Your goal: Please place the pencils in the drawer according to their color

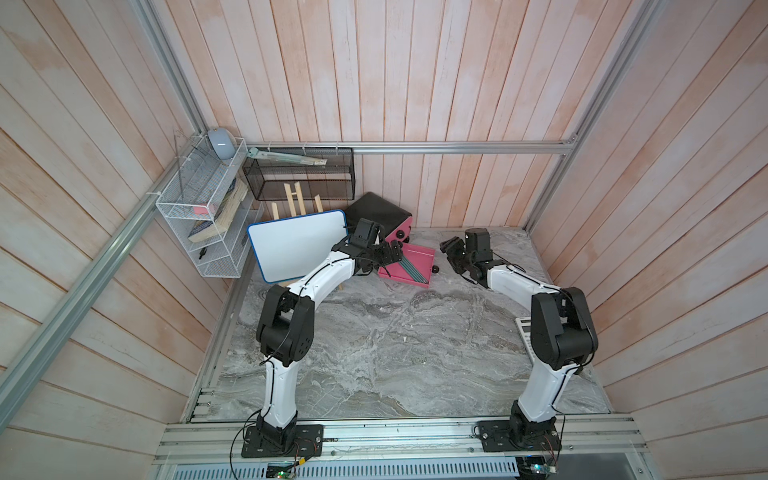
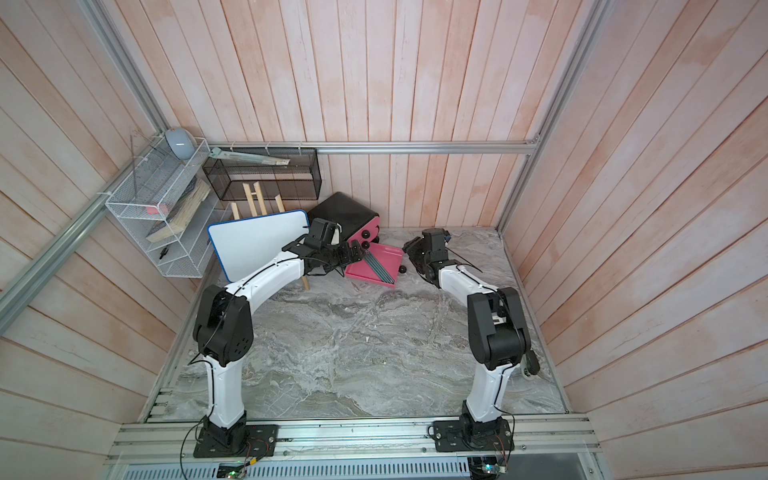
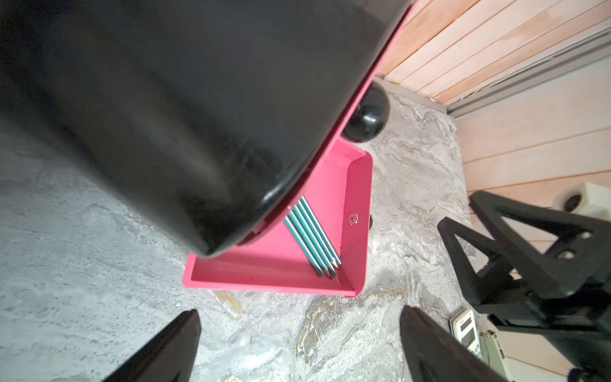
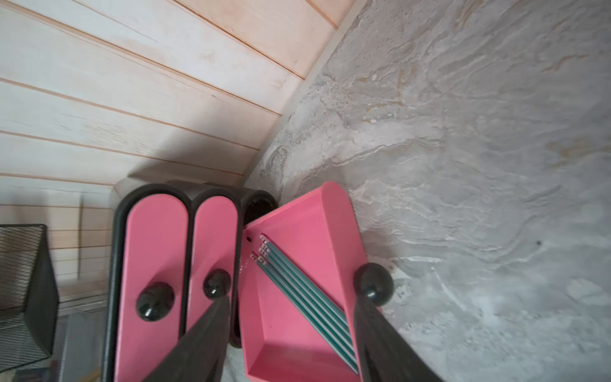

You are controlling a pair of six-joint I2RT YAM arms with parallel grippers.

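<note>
A black drawer cabinet (image 2: 340,208) with pink fronts (image 4: 155,242) stands at the back centre. Its pink drawer (image 4: 286,343) is pulled out at the bottom, holding several teal pencils (image 4: 302,299) lying side by side. My left gripper (image 1: 390,254) is above the drawer's left part, beside the cabinet; in the left wrist view its fingertips are spread, with nothing seen between them. My right gripper (image 1: 449,249) hangs open to the right of the drawer, near its black knob (image 4: 374,285), with nothing in it.
A whiteboard (image 1: 296,244) on wooden stands is at the left, below a black wire basket (image 1: 272,190) and beside white wire shelves (image 1: 232,256). The table (image 1: 408,344) is clear in front, but a white device lies at the right.
</note>
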